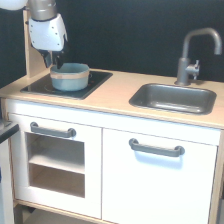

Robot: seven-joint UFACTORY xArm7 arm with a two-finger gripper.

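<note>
A blue-grey pot (70,77) with a brownish band at its rim sits on the black stovetop (42,86) at the left of the counter. My white arm comes down from the upper left. Its dark gripper (53,62) is at the pot's left rim, close to it. At this size I cannot tell whether the gripper touches the pot or whether its fingers are apart.
A steel sink (173,98) with a grey faucet (190,55) occupies the right of the wooden counter (118,90). Below are an open-fronted cabinet compartment (57,155) and a closed white door (155,180). Bare counter lies between stovetop and sink.
</note>
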